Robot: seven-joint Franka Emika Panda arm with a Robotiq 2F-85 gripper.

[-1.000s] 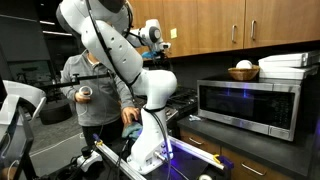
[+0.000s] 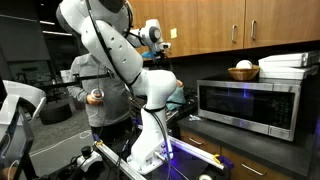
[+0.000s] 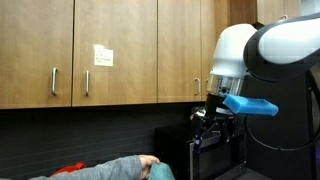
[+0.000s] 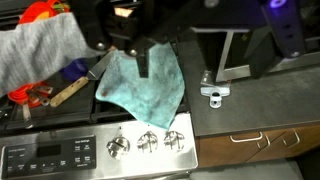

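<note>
My gripper (image 2: 163,47) hangs high above the stove, close to the wall cupboards. In the wrist view its dark, blurred fingers (image 4: 142,62) stand apart, and I see nothing held between them. Below, a teal cloth (image 4: 148,88) lies spread and rumpled over the stove top, its lower edge near the silver knobs. A person's grey sleeve (image 4: 40,50) reaches in from the left. In the second exterior view, the person's hand (image 3: 148,161) touches the cloth (image 3: 160,172), which is mostly cut off below.
Red utensils and a wooden-handled tool (image 4: 68,93) lie left of the cloth. A silver microwave (image 2: 245,105) stands on the counter, with a basket (image 2: 243,71) and white trays (image 2: 287,66) on top. Dark counter (image 4: 240,105) lies bare around a small metal clip (image 4: 214,95).
The person has leaned toward the stove and reached out an arm. The teal cloth, earlier low beside the person, is now on the stove top. My arm looks unmoved.
</note>
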